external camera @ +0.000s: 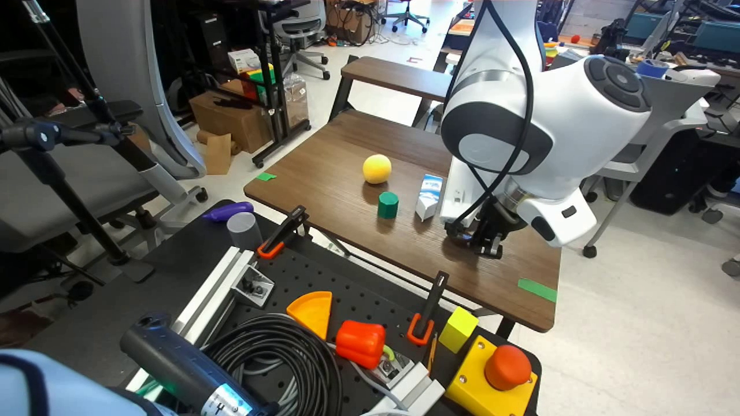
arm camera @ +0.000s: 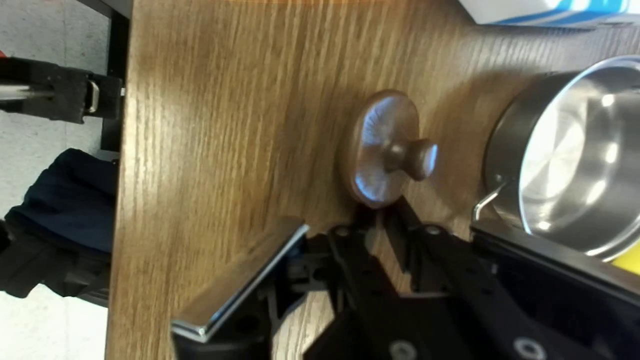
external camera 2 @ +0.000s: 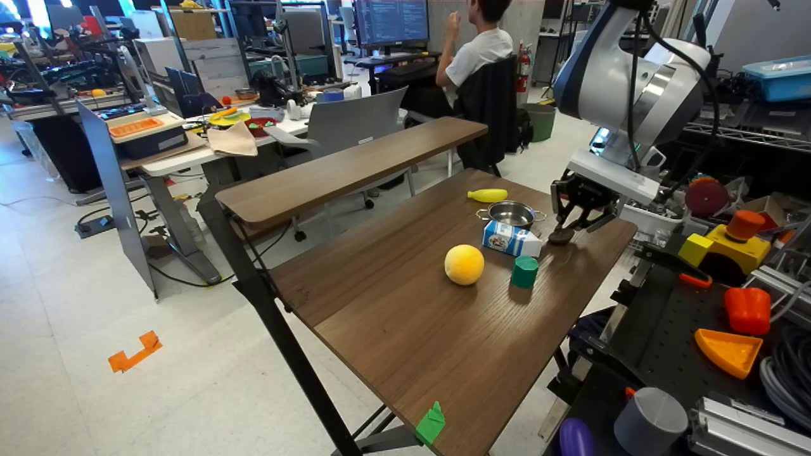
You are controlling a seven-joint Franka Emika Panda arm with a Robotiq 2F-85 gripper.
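Note:
A brown wooden-looking lid with a knob (arm camera: 384,153) lies on the table in the wrist view, just ahead of my gripper. The gripper's fingers stand only slightly apart, with nothing clasped between them. In exterior view 2 the gripper (external camera 2: 579,220) is low over the table's right end, right by the lid (external camera 2: 561,236); whether they touch, I cannot tell. A steel pot (arm camera: 507,150), empty and uncovered, stands to the right of the lid in the wrist view. The arm hides the pot in exterior view 1.
Beside the pot are a blue-and-white carton (external camera 2: 513,239) on its side and a yellow banana-like item (external camera 2: 487,195). A green cylinder (external camera 2: 524,271) and a yellow-orange ball (external camera 2: 464,265) stand farther along. The table's far left is clear; a raised shelf (external camera 2: 350,171) runs along its back.

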